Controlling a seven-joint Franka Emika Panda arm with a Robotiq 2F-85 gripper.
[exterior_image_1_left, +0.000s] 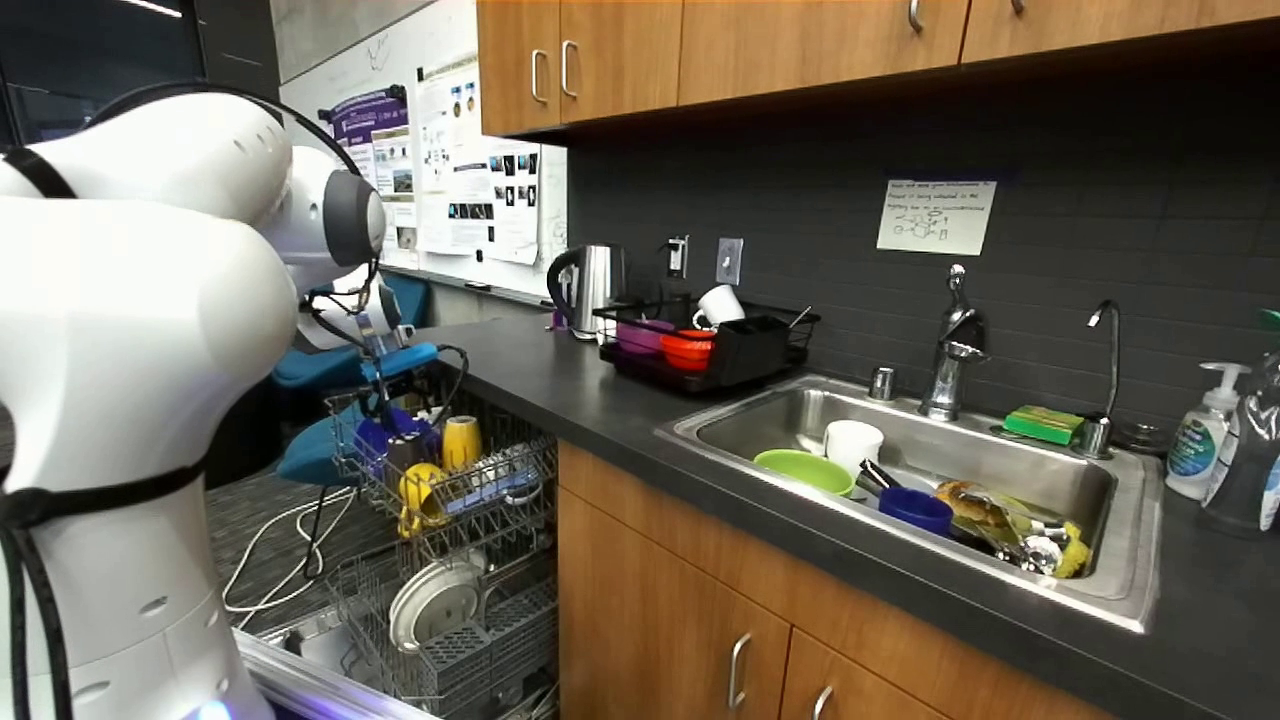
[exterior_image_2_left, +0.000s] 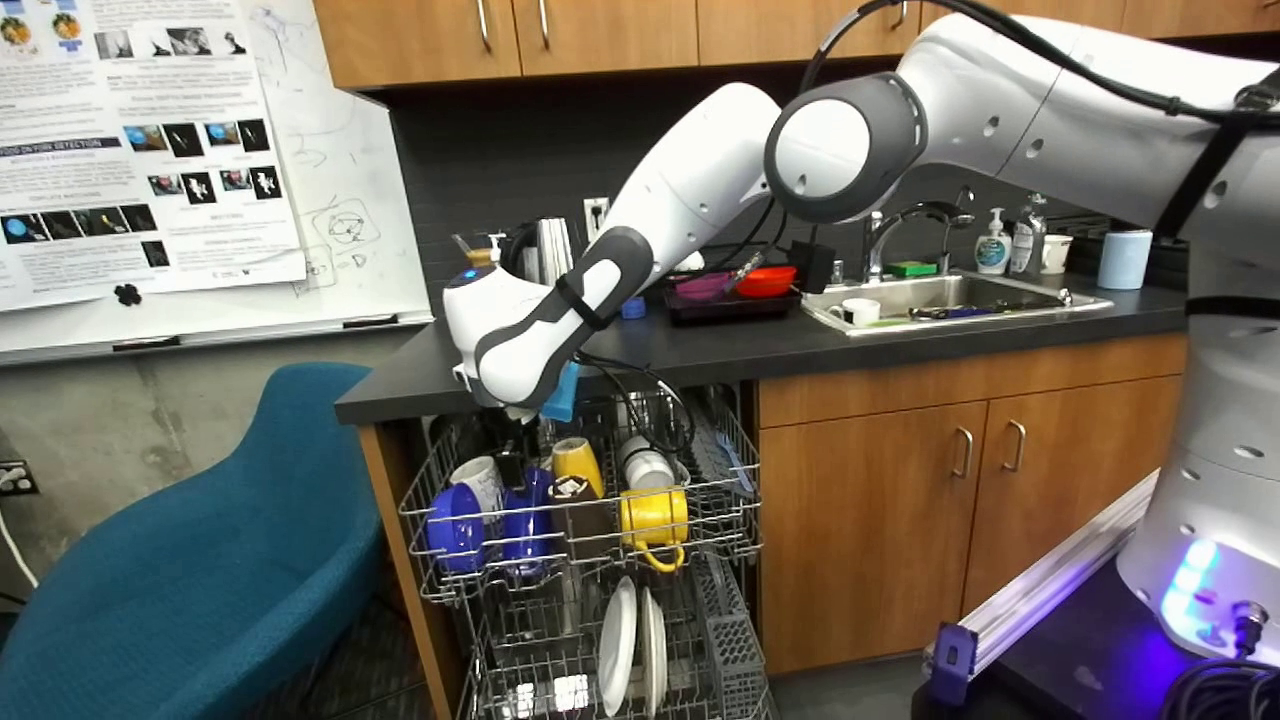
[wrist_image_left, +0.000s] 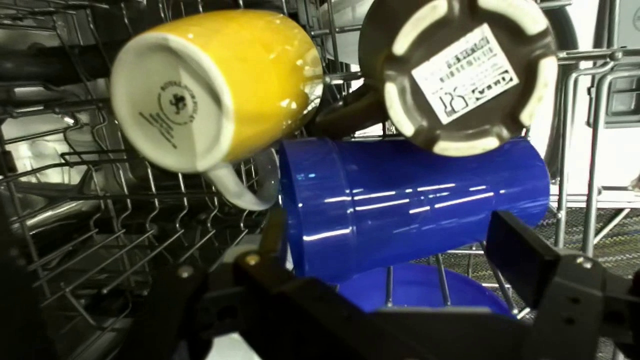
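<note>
In the wrist view, a shiny blue cup (wrist_image_left: 420, 204) lies on its side in the dishwasher's upper rack. My gripper is open, one finger near the cup's rim end and the other near its base end. No grip on the cup shows. A yellow mug (wrist_image_left: 264, 78) with a white base lies to the upper left, and a dark brown mug (wrist_image_left: 468, 75) with a label on its base sits directly above the cup. Below it, partly hidden by the gripper, is a blue bowl (wrist_image_left: 420, 285). In exterior view 2, the gripper (exterior_image_2_left: 513, 462) reaches down among the rack's dishes.
The upper rack (exterior_image_2_left: 720, 540) also holds a white mug (exterior_image_2_left: 480, 482) and another yellow mug (exterior_image_2_left: 654, 516). White plates (exterior_image_2_left: 618, 642) stand in the lower rack. Above the dishwasher runs the dark counter (exterior_image_2_left: 720, 360); a teal chair (exterior_image_2_left: 264, 480) stands to the left.
</note>
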